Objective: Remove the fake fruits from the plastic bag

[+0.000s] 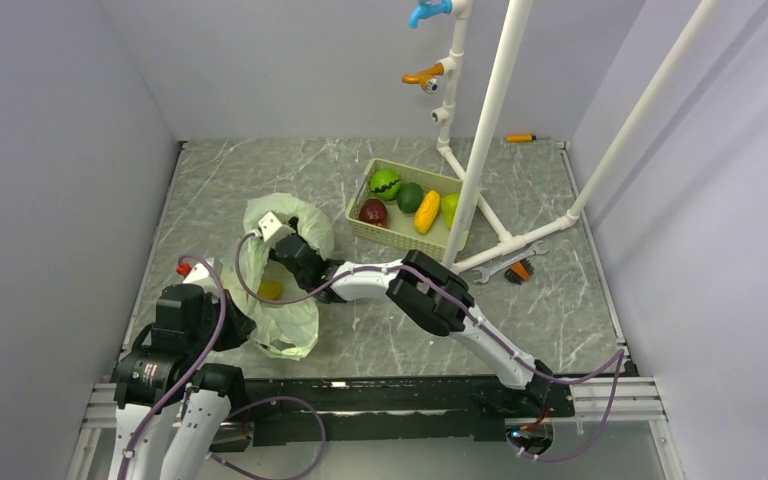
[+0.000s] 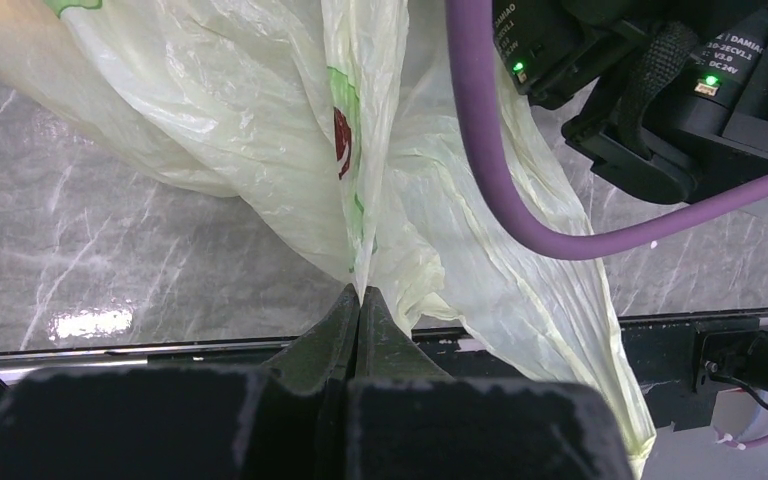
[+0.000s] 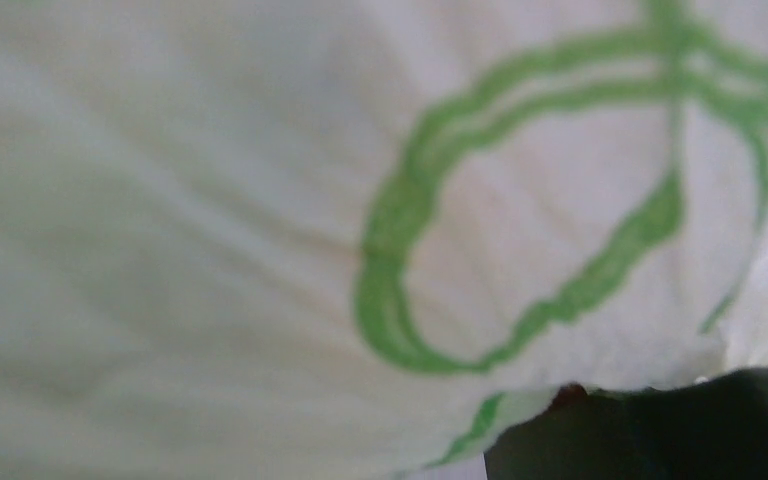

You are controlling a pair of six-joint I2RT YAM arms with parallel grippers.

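The pale green plastic bag [image 1: 295,325] lies on the left of the counter, its mouth facing the near edge. A yellow fruit [image 1: 270,289] rests inside it. My left gripper is shut on a thin fold of the bag [image 2: 260,150], which runs up from the fingertips in the left wrist view. My right gripper [image 1: 290,228] reaches into the far part of the bag, its fingertips largely hidden by plastic. In the right wrist view, blurred bag film with green print fills most of the picture; one dark finger [image 3: 660,425] shows at lower right, finger opening unclear.
A cream basket [image 1: 400,238] at the back holds several fruits, including a mango-like yellow one [image 1: 427,212]. White pipes [image 1: 485,110] rise beside it. A wrench [image 1: 503,262] and an orange-black tool [image 1: 520,271] lie to the right.
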